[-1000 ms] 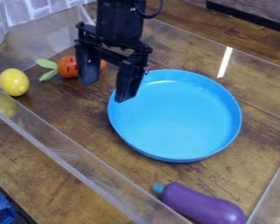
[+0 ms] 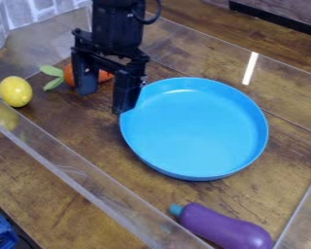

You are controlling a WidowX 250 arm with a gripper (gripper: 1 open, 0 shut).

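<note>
My black gripper (image 2: 106,80) hangs in the upper middle, open, its two fingers spread apart over the left rim of a blue plate and an orange toy carrot (image 2: 75,76) with green leaves, which is partly hidden behind it. A yellow lemon (image 2: 16,90) lies at the left. The blue plate (image 2: 194,126) is empty.
A purple eggplant (image 2: 224,226) lies at the lower right. Clear plastic walls border the wooden surface (image 2: 93,185) at left and bottom. A blue object (image 2: 0,233) is at the lower left corner. The back right is clear.
My gripper has shifted slightly to the left, away from the plate's middle. The objects lie where they were.
</note>
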